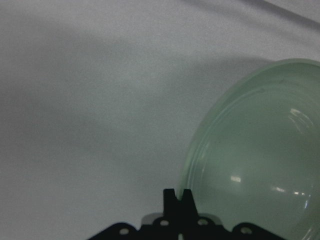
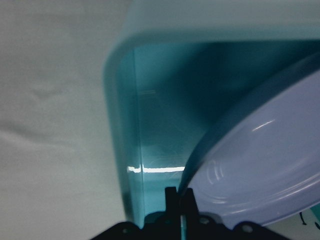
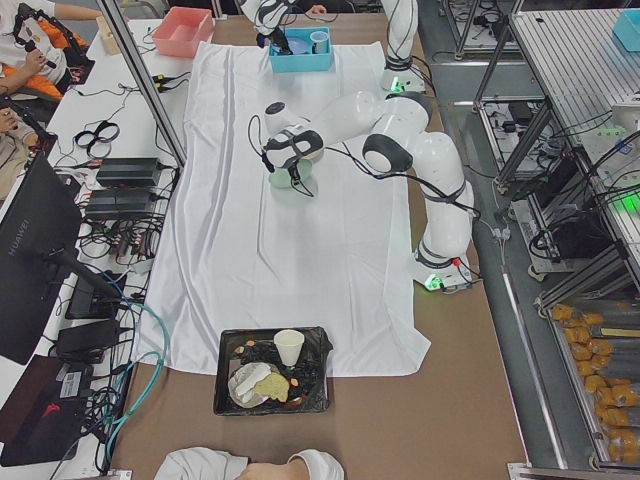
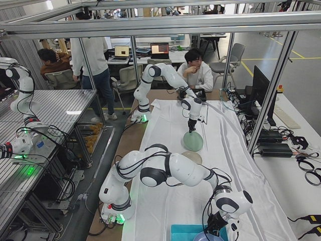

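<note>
A green plate (image 3: 283,180) (image 4: 193,143) (image 1: 255,150) is tilted above the white cloth, and my left gripper (image 4: 191,129) is shut on its rim. In the right wrist view a lilac plate (image 2: 255,150) is tilted in a blue bin (image 2: 125,125) (image 4: 183,231); my right gripper is shut on that plate's rim. A beige plate (image 4: 192,156) lies beside the green one, largely behind the left arm in the camera left view.
A black tray (image 3: 270,400) with a white cup (image 3: 289,348) and food waste stands at the cloth's end. The middle of the cloth has the beige plate on it, with the green plate held above the cloth. Monitors and cables line one side; a pink bin (image 3: 183,32) stands beyond.
</note>
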